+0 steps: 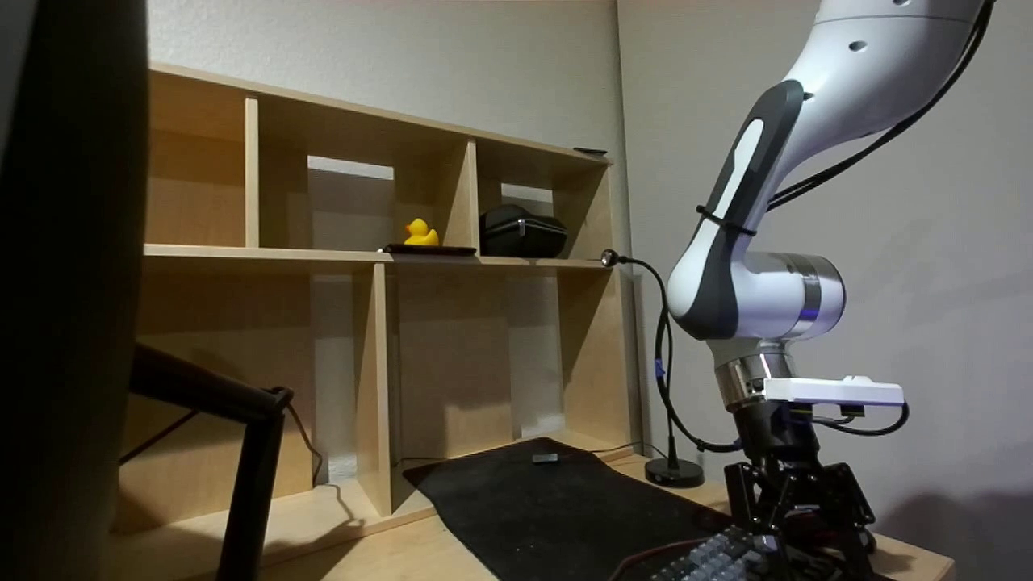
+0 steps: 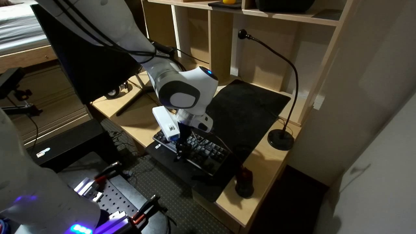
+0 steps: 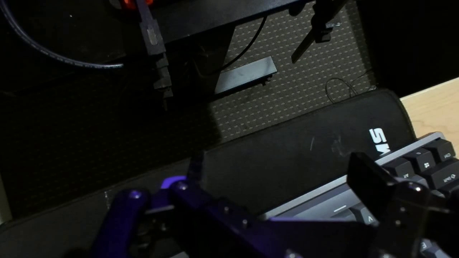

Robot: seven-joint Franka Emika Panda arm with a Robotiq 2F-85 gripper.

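Observation:
Low over the desk, my gripper stands open, its two dark fingers wide apart in the wrist view. One finger (image 3: 370,185) overlaps the grey-edged keyboard (image 3: 314,197); the other appears over the black desk mat (image 3: 275,159). I cannot tell whether either finger touches the keys or the mat. No held object shows between them. In exterior view 2 the arm partly covers the keyboard (image 2: 206,150), which lies on the mat near the desk's front edge.
A gooseneck lamp (image 2: 280,139) stands at the desk's right side, near a dark red-and-black object (image 2: 244,183). Shelves hold a yellow duck (image 1: 421,233) and a black case (image 1: 523,232). The mat's back half (image 1: 552,503) is mostly clear. A dark monitor (image 2: 84,58) rises at left.

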